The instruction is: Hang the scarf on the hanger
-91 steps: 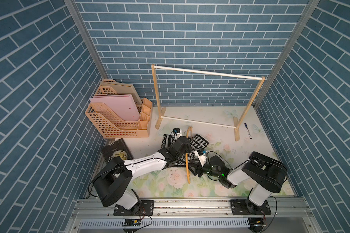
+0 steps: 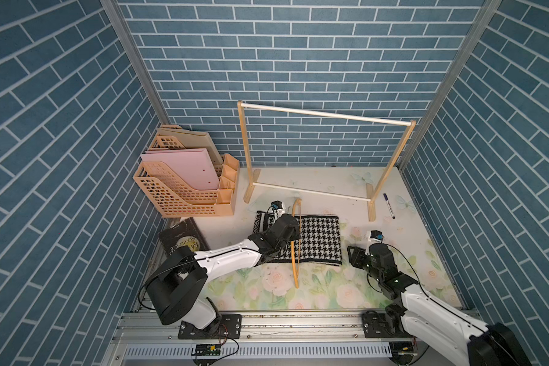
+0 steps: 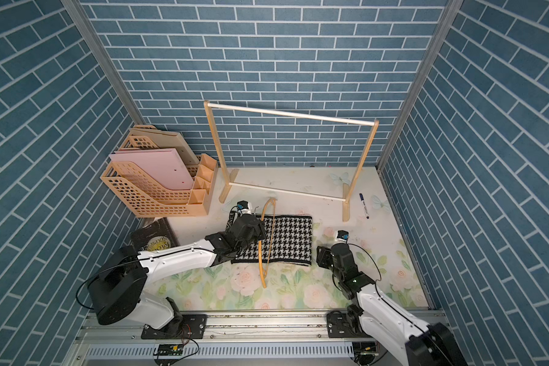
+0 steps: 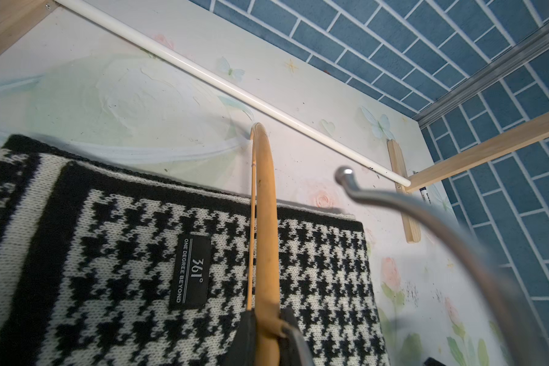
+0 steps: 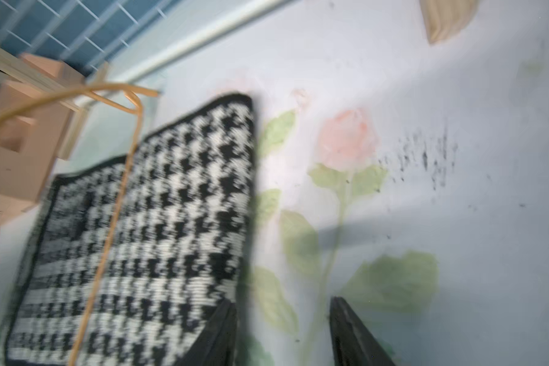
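The black-and-white houndstooth scarf [image 2: 320,238] lies folded on the table. A wooden hanger [image 4: 263,201] with a metal hook [image 4: 408,207] stretches front to back across it. My left gripper is shut on the hanger, over the scarf. My right gripper stands open just right of the scarf's right edge, with nothing between its fingers.
The rack with white rails [image 2: 326,114] stands at the back. A file holder [image 2: 192,207] with folders is at the back left, a dark book [image 2: 180,235] at the left. A marker [image 2: 389,206] lies right of the rack.
My right gripper has moved right off the scarf, whose right part, earlier bunched up, now lies flat. The left gripper and hanger have not visibly moved.
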